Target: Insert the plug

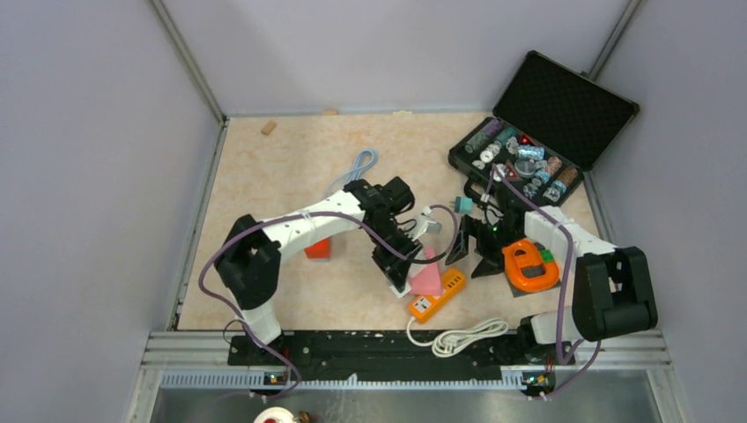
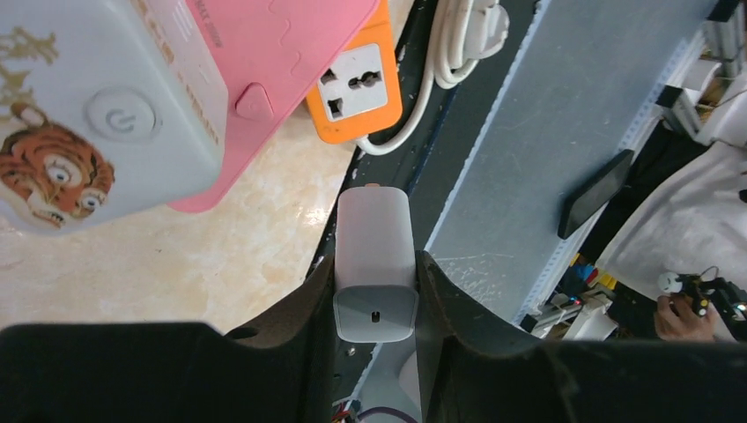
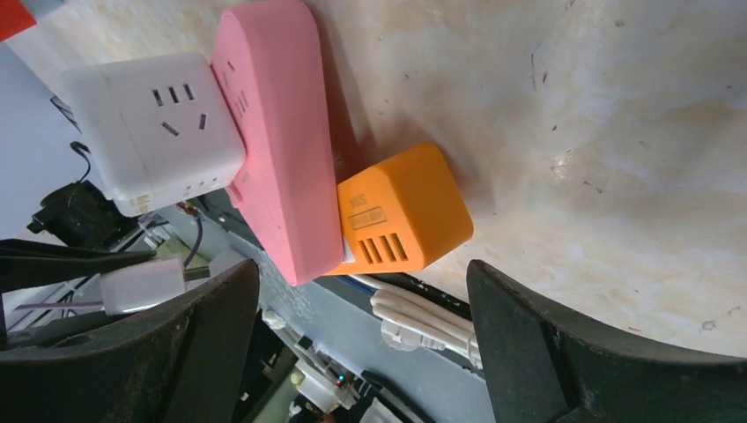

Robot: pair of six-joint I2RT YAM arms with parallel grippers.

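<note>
My left gripper is shut on a white rectangular plug (image 2: 374, 247), held low beside the pink triangular strip (image 2: 255, 132) and the white cube socket with a tiger picture (image 2: 106, 97). An orange power strip (image 2: 374, 115) lies next to the pink strip, its sockets visible. In the right wrist view, the cube's slotted face (image 3: 154, 132) shows, with the left gripper and plug (image 3: 141, 286) at lower left. My right gripper is open above the orange strip's end, nothing between its fingers.
An open black case (image 1: 564, 110) stands at back right. An orange ring-shaped object (image 1: 531, 280) lies at right, a red block (image 1: 317, 251) at left and a blue cable (image 1: 364, 157) behind. A coiled white cable (image 1: 467, 339) lies along the front edge. The back middle is fairly clear.
</note>
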